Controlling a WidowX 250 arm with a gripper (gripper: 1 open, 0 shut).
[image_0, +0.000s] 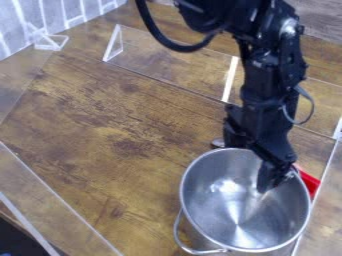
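Note:
A steel pot (238, 215) stands at the lower right of the wooden table. My black gripper (251, 162) is down at the pot's back rim, its near finger over the pot's mouth; the other finger is largely hidden. A red object (309, 181) lies behind the pot's right side, mostly covered by it.
Clear acrylic pieces (114, 44) stand along the back and left edges of the table. The middle and left of the tabletop are bare. A white brick wall runs along the upper left.

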